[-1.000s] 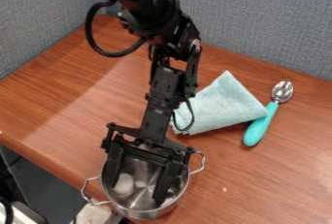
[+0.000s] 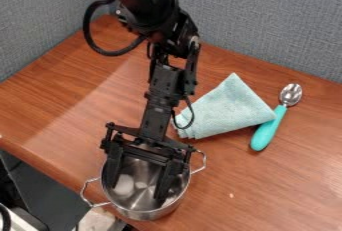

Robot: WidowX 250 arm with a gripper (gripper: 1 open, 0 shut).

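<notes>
My black gripper (image 2: 142, 175) reaches down into a steel pot (image 2: 182, 201) with two side handles at the front edge of the wooden table. A small white object (image 2: 124, 186) lies inside the pot near the gripper's left finger. Whether the fingers hold it I cannot tell, as the gripper body hides part of the pot's inside.
A light blue cloth (image 2: 225, 110) lies folded behind the pot, and a spoon with a teal handle (image 2: 266, 132) lies to its right. The left and front right parts of the table (image 2: 60, 110) are clear. Grey walls stand at the back.
The gripper, arm and pot have shifted very slightly together; the cloth and spoon look unmoved.
</notes>
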